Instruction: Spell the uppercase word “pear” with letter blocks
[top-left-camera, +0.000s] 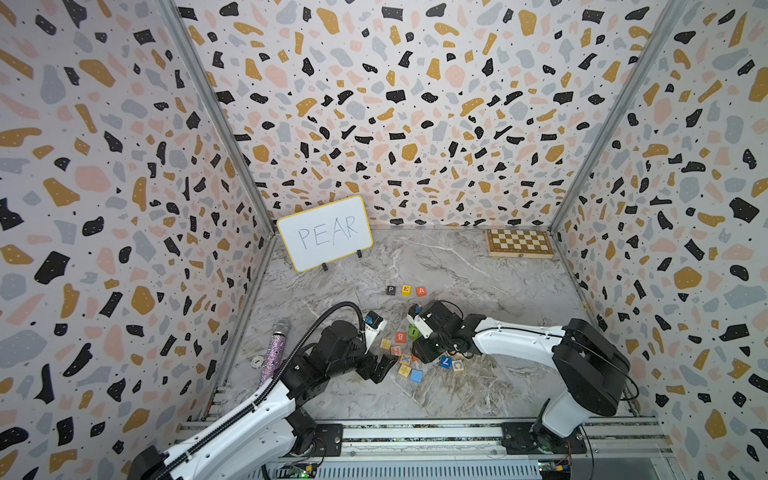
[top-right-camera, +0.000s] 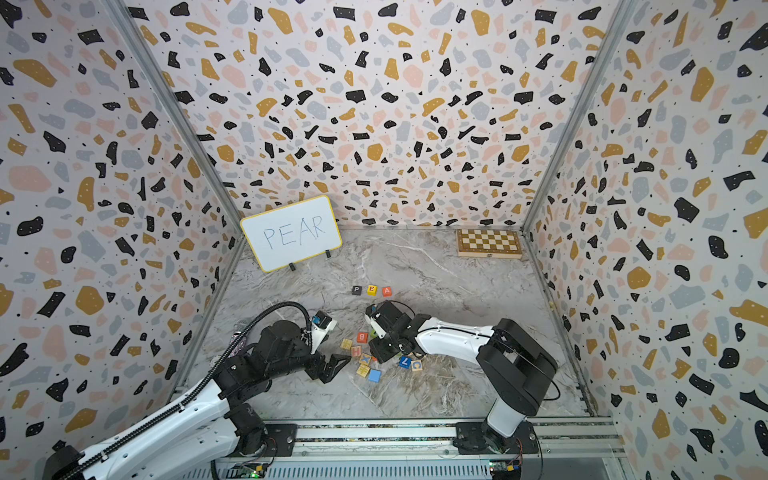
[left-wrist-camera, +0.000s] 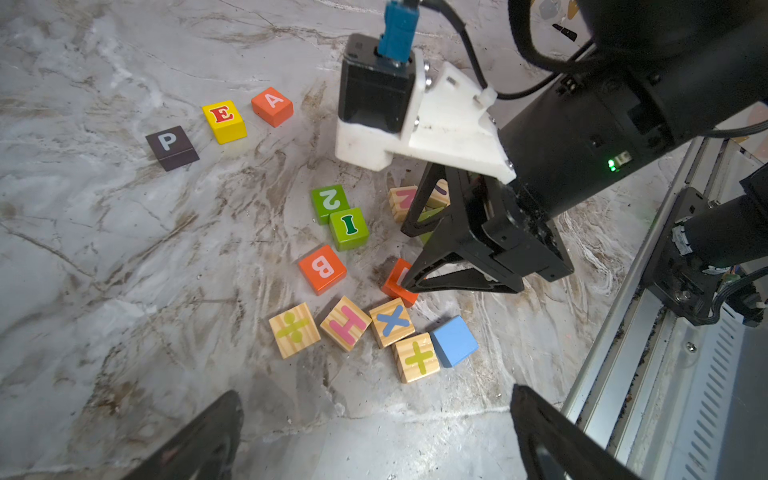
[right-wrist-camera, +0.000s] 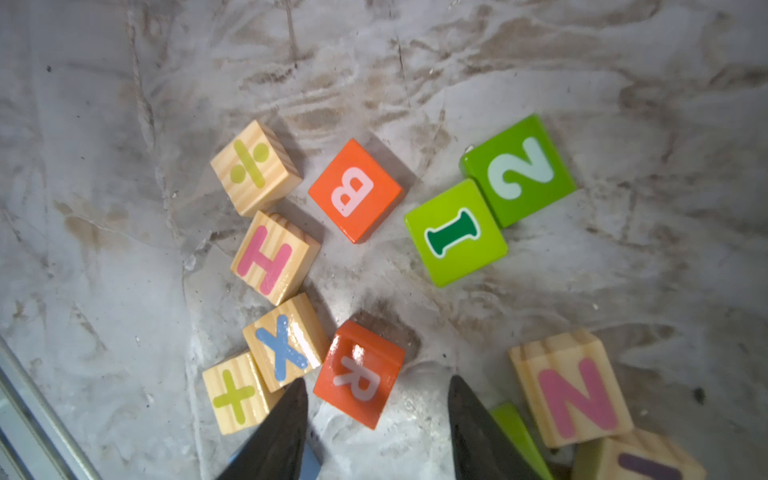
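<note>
In the left wrist view, a black P block (left-wrist-camera: 170, 147), yellow E block (left-wrist-camera: 225, 121) and orange A block (left-wrist-camera: 273, 106) form a row, letters up. An orange-red R block (right-wrist-camera: 360, 374) lies tilted against the wooden X block (right-wrist-camera: 285, 339) in the right wrist view. Around that R block, my right gripper is open, with a gap wider than the block between its fingers. My left gripper stands open and empty, near side of the block cluster. The whiteboard (top-left-camera: 325, 232) reading PEAR leans at the back left.
Crowding the R block are an H block (right-wrist-camera: 273, 260), B block (right-wrist-camera: 354, 192), green I block (right-wrist-camera: 456, 232), plus block (right-wrist-camera: 234, 392) and N block (right-wrist-camera: 572, 388). A chessboard (top-left-camera: 520, 243) sits at back right. Table right of A is clear.
</note>
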